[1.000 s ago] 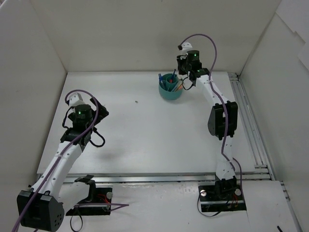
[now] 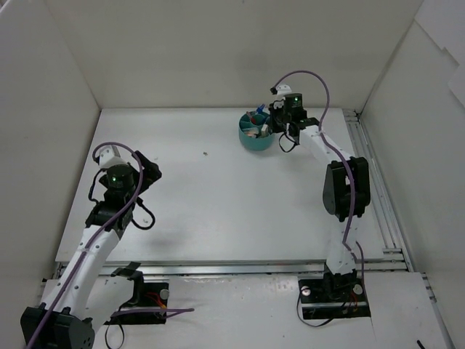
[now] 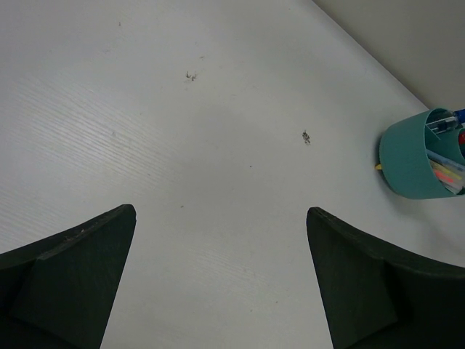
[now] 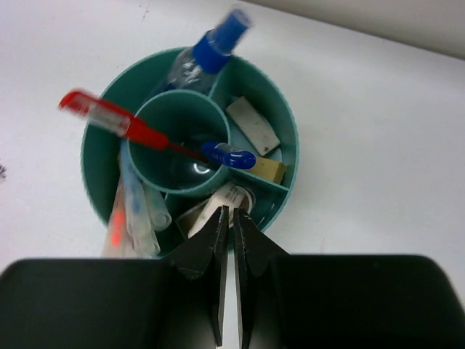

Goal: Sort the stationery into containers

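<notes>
A teal round organizer [image 2: 253,143] stands at the back of the table, holding stationery in compartments: a blue-capped bottle [image 4: 195,70], a red pen [image 4: 116,120], a blue pen [image 4: 225,154], pale pens [image 4: 136,207], erasers [image 4: 253,123] and a white item [image 4: 227,203]. My right gripper is shut over the organizer, nothing visible between its fingertips. My left gripper is open above bare table at the left, with the organizer [image 3: 407,160] at the right of its wrist view.
The table [image 2: 211,203] is clear across its middle and front, apart from small dark marks. A back wall rises close behind the organizer, and side walls enclose the table.
My right gripper has come down and slightly rightward at the organizer, and its arm has shifted right. My left arm has moved slightly down and left in the top view.
</notes>
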